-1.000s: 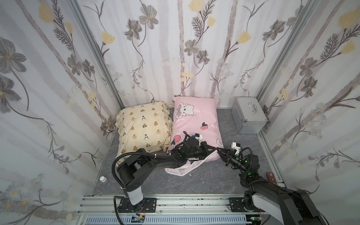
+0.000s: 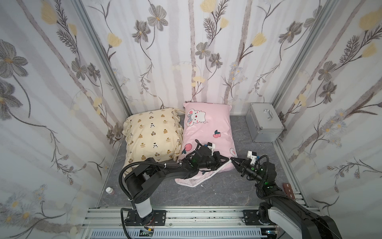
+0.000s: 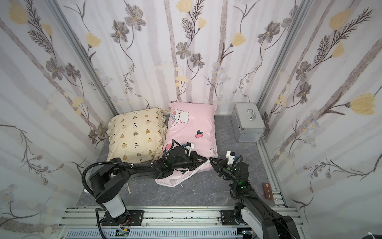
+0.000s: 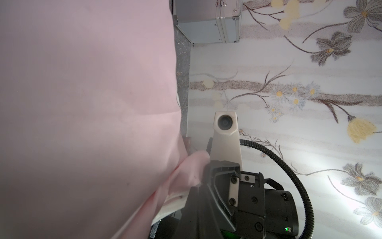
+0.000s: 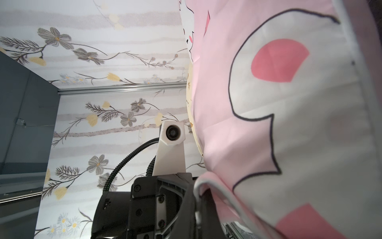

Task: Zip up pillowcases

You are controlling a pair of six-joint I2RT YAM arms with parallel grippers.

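A pink pillow in its pillowcase [image 2: 209, 127] lies in the middle of the floor. Its open front end, edged in white, droops toward me as a loose flap [image 2: 195, 182]. At the near right corner the tips of my two grippers almost meet. My left gripper [image 2: 228, 159] is shut, with a pink fold of the case [image 4: 190, 169] pinched at its fingertips. My right gripper [image 2: 231, 159] is shut too; in the right wrist view the white-piped edge [image 5: 214, 184] runs in between its fingers. The zip's slider cannot be made out.
A cream pillow with small bears [image 2: 153, 135] lies against the pink one's left side. At the right stands a silver case [image 2: 264, 121]. A small white bottle [image 2: 109, 190] is at the front left, a brown block [image 2: 288, 191] at the front right.
Hardly anything differs. My right forearm has shifted slightly, while its fingertips stay at the corner; the left arm and both pillows look still.
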